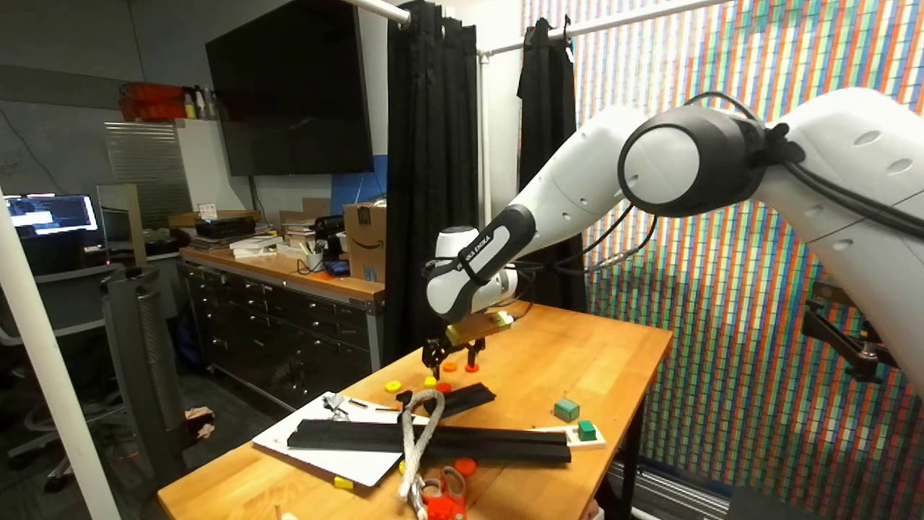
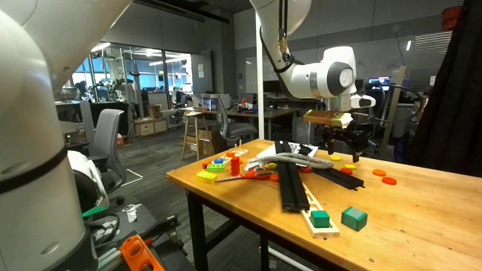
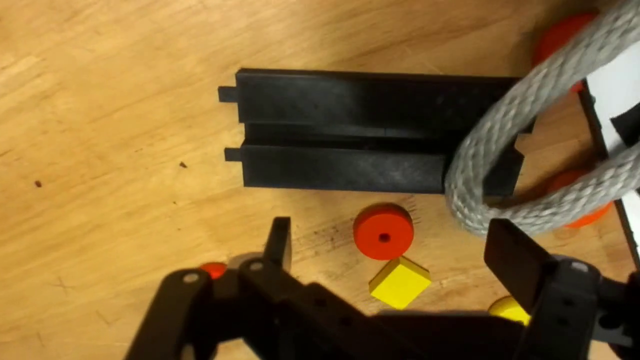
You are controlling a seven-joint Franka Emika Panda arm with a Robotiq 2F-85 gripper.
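Observation:
My gripper is open above the table, its fingers wide apart in the wrist view and nothing held between them. Below and between the fingers lie a red disc (image 3: 383,231) with a small centre hole and a yellow square block (image 3: 400,282). Just past the disc is a short black track piece (image 3: 336,165), and a grey rope (image 3: 486,162) loops over its right end. A yellow disc (image 3: 508,309) is partly hidden by the right finger. Exterior view 2 shows the gripper (image 2: 343,151) hanging over the loose discs, among them an orange one (image 2: 379,172).
Long black tracks (image 2: 291,183) cross a white board (image 1: 364,468). Red-handled scissors (image 1: 446,494) lie near the rope's end. Green blocks (image 2: 354,218) sit near the table edge, one on a wooden strip (image 2: 326,232). The table's far right is bare.

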